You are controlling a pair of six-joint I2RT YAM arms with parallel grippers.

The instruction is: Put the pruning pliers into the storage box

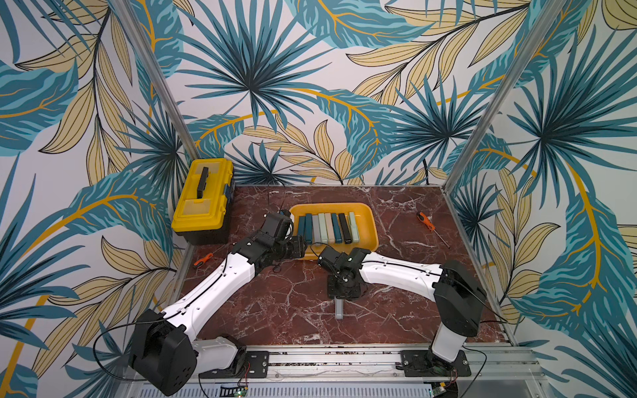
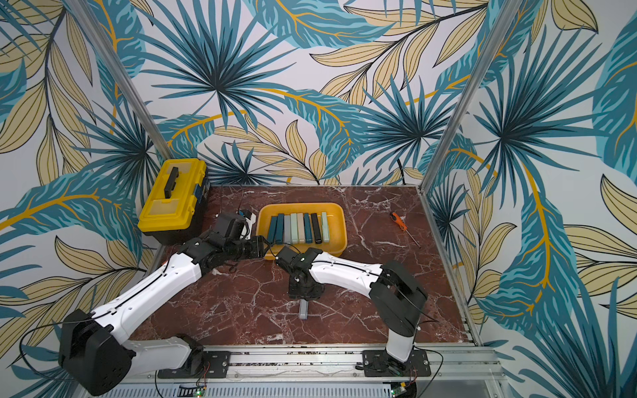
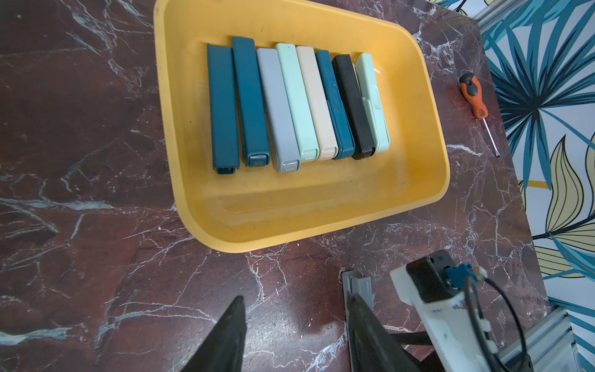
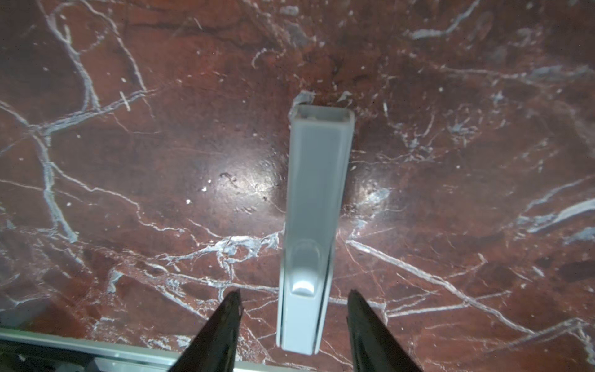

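Note:
I cannot tell for certain which item is the pruning pliers. A small orange-handled tool (image 1: 203,260) lies at the table's left side, in front of the yellow-lidded toolbox (image 1: 211,215). A long grey tool (image 4: 317,179) lies flat on the marble table near its front edge. My right gripper is over that tool, its open fingers one on each side and nothing clasped. My left gripper hangs by the front left corner of the yellow tray (image 3: 297,245), fingers apart and nothing between them.
Several long tools, among them a black one (image 3: 353,105), lie side by side in the tray. An orange-handled screwdriver (image 1: 426,221) rests at the table's right. Bare marble (image 1: 411,238) lies between screwdriver and tray.

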